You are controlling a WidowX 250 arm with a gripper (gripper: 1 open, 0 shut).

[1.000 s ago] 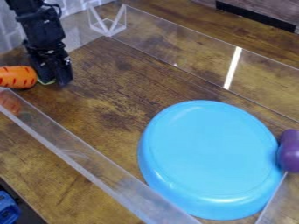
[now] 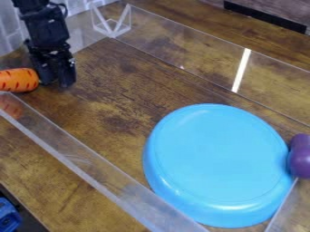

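Note:
My black gripper [image 2: 53,72] reaches down at the upper left, low over the wooden floor of the clear-walled bin. An orange carrot toy [image 2: 18,80] with dark stripes lies just left of it. The fingertips are small and dark, and I cannot tell whether they are open or shut.
A large light blue plate [image 2: 216,161] fills the right front. A purple object [image 2: 300,156] sits at its right edge. Clear walls [image 2: 109,172] bound the area, with a blue object [image 2: 6,217] at the lower left. The middle floor is bare.
The gripper has shifted very slightly at the upper left. The carrot and plate look unmoved.

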